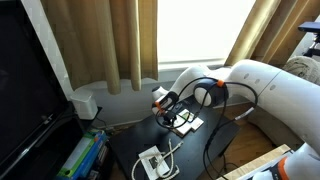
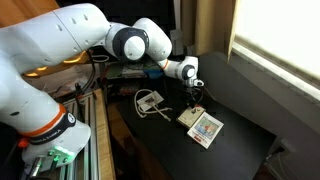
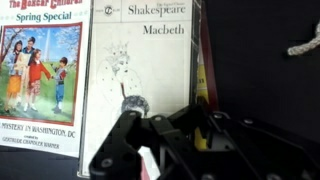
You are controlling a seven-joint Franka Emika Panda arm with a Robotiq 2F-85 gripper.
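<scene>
A Macbeth book (image 3: 145, 65) with a pale cover lies flat beneath my gripper in the wrist view. To its left is a Boxcar Children book (image 3: 40, 75) with a bright picture of children. A red and yellow edge (image 3: 205, 75) shows along the Macbeth book's right side, apparently of another book below it. In exterior view 2 my gripper (image 2: 193, 99) points down by the far end of the books. It is shut, with no object visible in it. Its fingers are dark, and whether they touch the cover cannot be told.
A white object with a pale cord (image 2: 150, 102) lies on the black table (image 2: 200, 160), beside the books. Colourful boxes (image 1: 82, 155) stand at the left in exterior view 1. Curtains and a wall border the far side. Bare tabletop stretches in front of the books.
</scene>
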